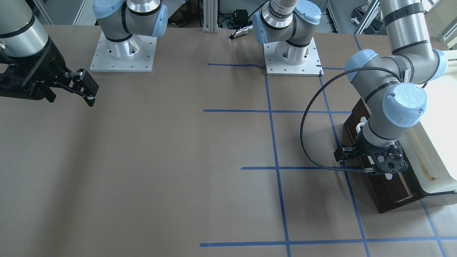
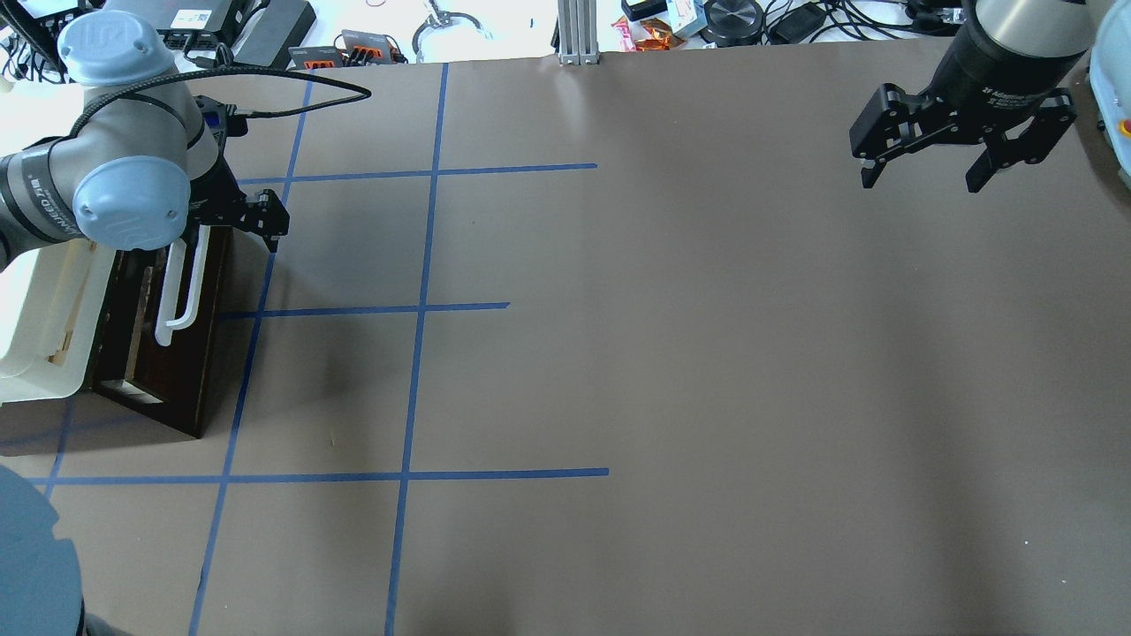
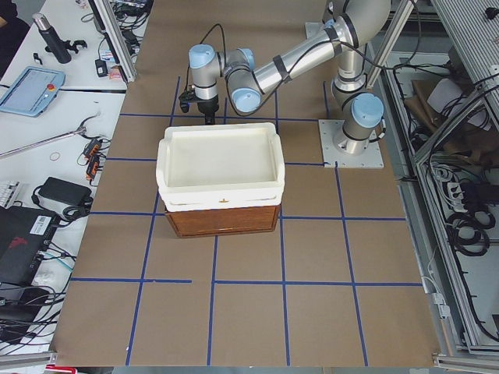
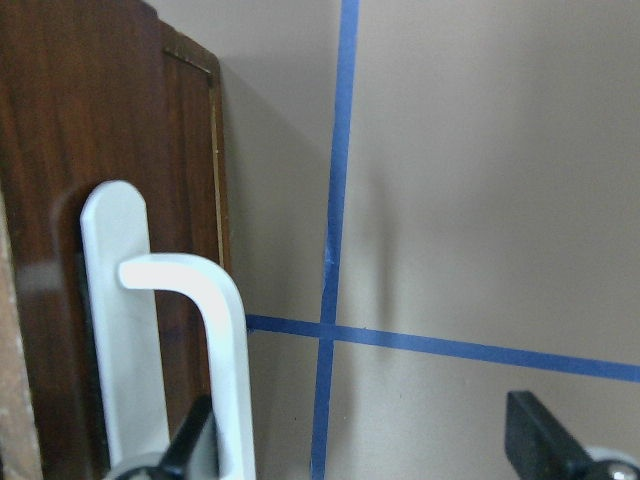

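Note:
A dark wooden cabinet (image 1: 392, 192) with a white tray top (image 3: 220, 162) stands at the right in the front view. Its white vertical handle (image 4: 231, 375) fills the lower left of the wrist view. My gripper is at that handle, fingers wide apart, the left fingertip against or just over the handle's bar and the right one over bare floor. In the top view the black gripper body hangs above the cabinet's dark front, partly hiding the handle.
Another arm's black gripper (image 2: 954, 148) hangs idle on the far side. Blue tape lines grid the floor (image 1: 180, 162). The floor between the arms is clear. A braided cable loops from my wrist.

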